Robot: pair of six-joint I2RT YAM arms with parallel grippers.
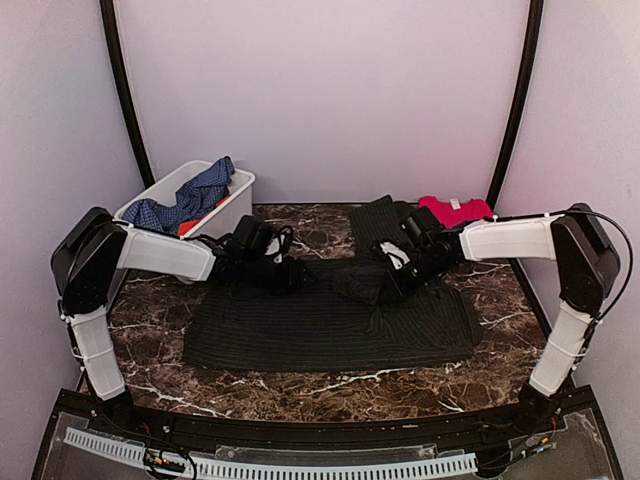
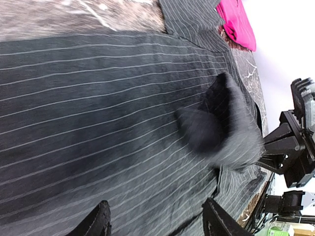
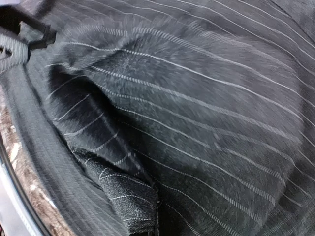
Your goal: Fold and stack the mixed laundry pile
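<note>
A dark pinstriped garment (image 1: 280, 330) is spread over the table, part of it extending toward the back right. A loose fold of it (image 2: 231, 123) is bunched under my right gripper (image 1: 390, 280), lifted and blurred in the left wrist view; the right fingers are shut, and the cloth at their tips is partly hidden. My left gripper (image 1: 295, 275) hangs open over the garment's upper middle, with nothing between its fingers.
A white bin (image 1: 240, 205) at the back left holds blue checked cloth (image 1: 190, 200) and something red. A bright pink folded item (image 1: 455, 208) lies at the back right. Bare marble borders the garment.
</note>
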